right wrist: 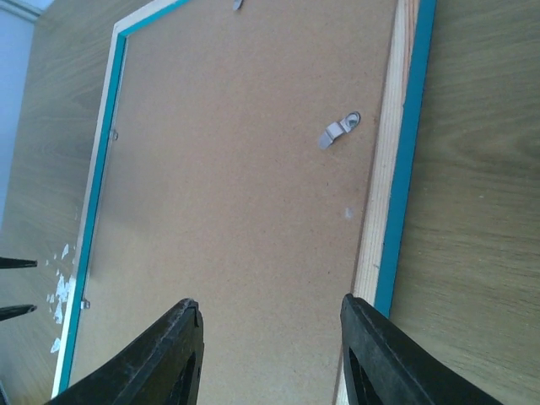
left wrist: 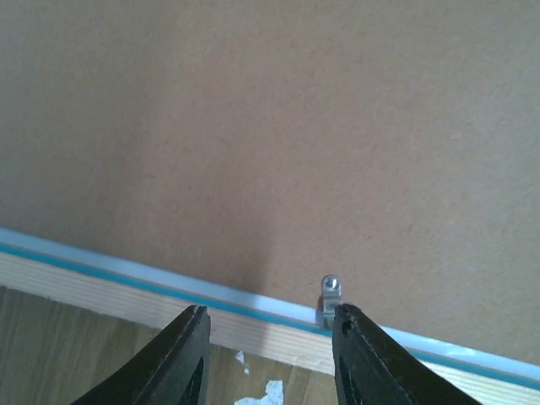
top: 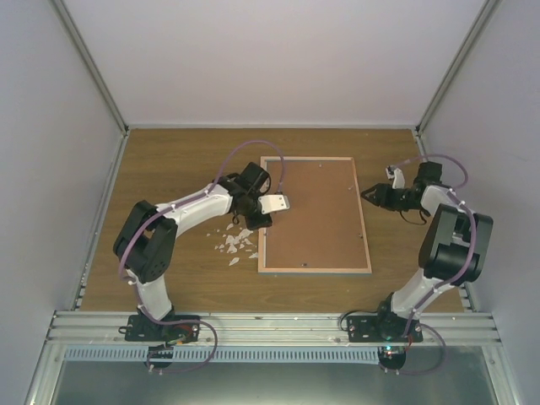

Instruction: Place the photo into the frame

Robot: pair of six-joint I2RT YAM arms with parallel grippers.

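Note:
The frame lies face down on the table, its brown backing board inside the wooden border. No photo shows in any view. My left gripper is over the frame's left side, fingers apart with nothing between them. Just beside its right finger, a small metal clip sits at the board's edge. Off the frame's right side, my right gripper also stands open and empty, pointing at the frame. Another metal clip lies on the board, turned inward from the wooden edge.
White flakes are scattered on the wooden table left of the frame. Walls stand at the left, right and back. Bare table extends at the back left and along the frame's right side.

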